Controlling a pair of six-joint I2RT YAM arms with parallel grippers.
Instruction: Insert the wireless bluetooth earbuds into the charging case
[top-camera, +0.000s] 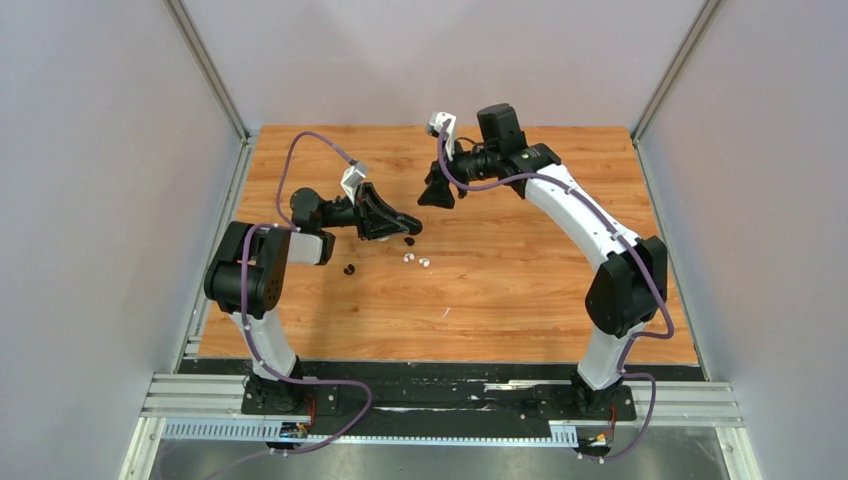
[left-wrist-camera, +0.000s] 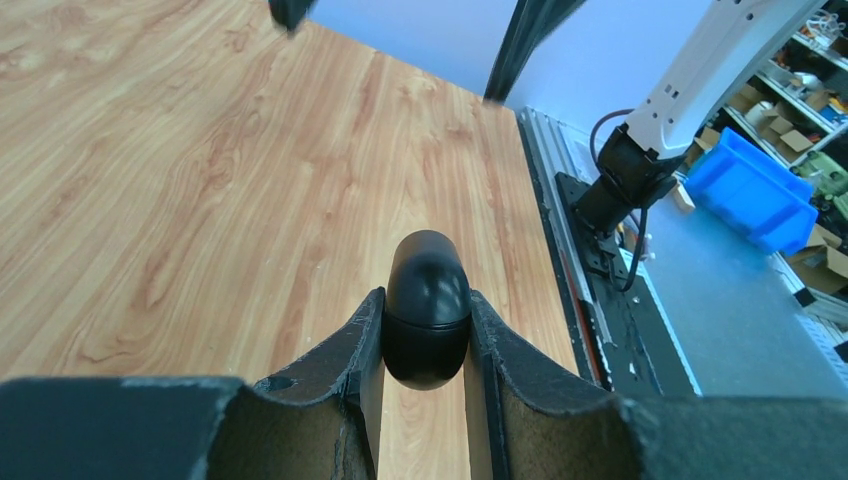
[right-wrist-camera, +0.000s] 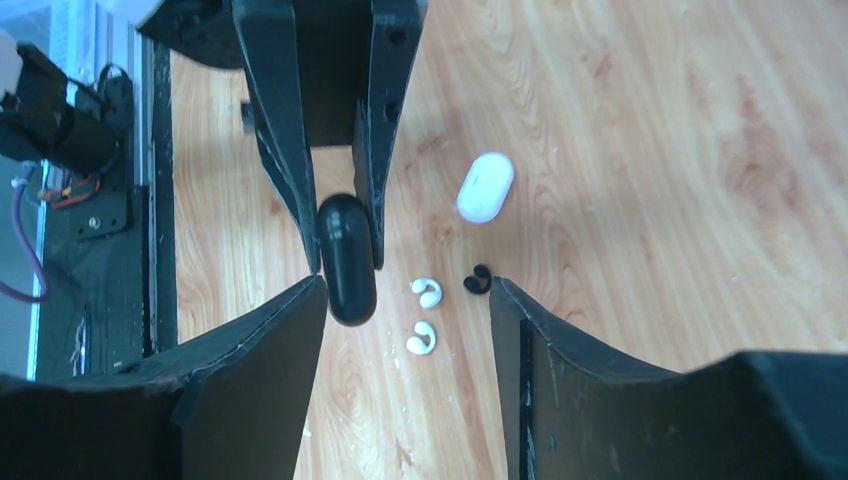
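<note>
My left gripper is shut on a black charging case, held above the table; in the right wrist view the case (right-wrist-camera: 348, 262) appears upright between its fingers. My right gripper is apart from it, fingers parted, nothing between them. Below lie two white earbud pieces (right-wrist-camera: 425, 293), a small black piece (right-wrist-camera: 477, 280) and a white case (right-wrist-camera: 485, 187). In the top view more small black earbuds (top-camera: 349, 269) lie left of the white ones.
The wooden table (top-camera: 520, 290) is clear at front and right. Walls stand at both sides and the back; purple cables run along both arms.
</note>
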